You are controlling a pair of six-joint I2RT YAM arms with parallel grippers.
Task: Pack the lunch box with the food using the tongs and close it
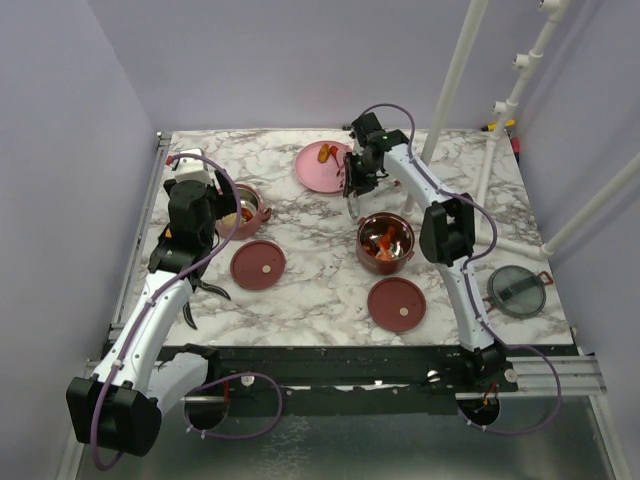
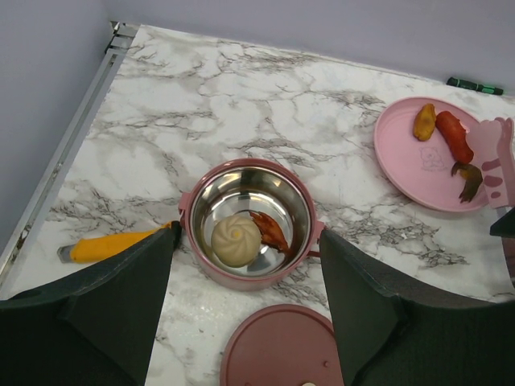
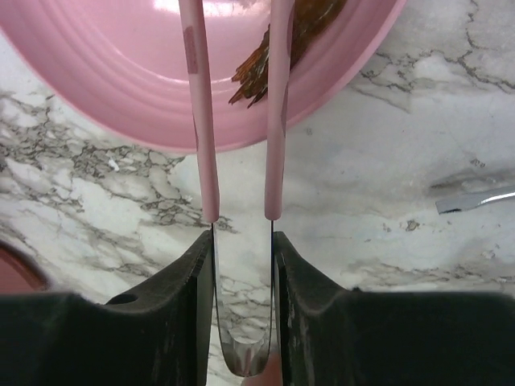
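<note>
My right gripper is shut on metal tongs with pink arms (image 3: 207, 173), whose two arms stand apart over the near edge of the pink plate (image 3: 121, 112). A brown shrimp-like piece (image 3: 310, 28) lies on that plate by the right tong arm; the views do not show it clamped. Also on the plate are a yellow piece (image 2: 424, 122) and a red sausage (image 2: 455, 137). Open and empty, my left gripper hangs over the left pot (image 2: 282, 181), which contains a pale bun (image 2: 236, 241) and a reddish piece (image 2: 271, 232).
The right pot (image 1: 363, 248) holds orange-red food. Brown lids (image 1: 257, 265) (image 1: 397, 305) lie before the pots. A yellow-handled tool (image 2: 113, 246) rests beside the left pot; a glass lid (image 1: 517, 291) lies far right. Middle front is clear.
</note>
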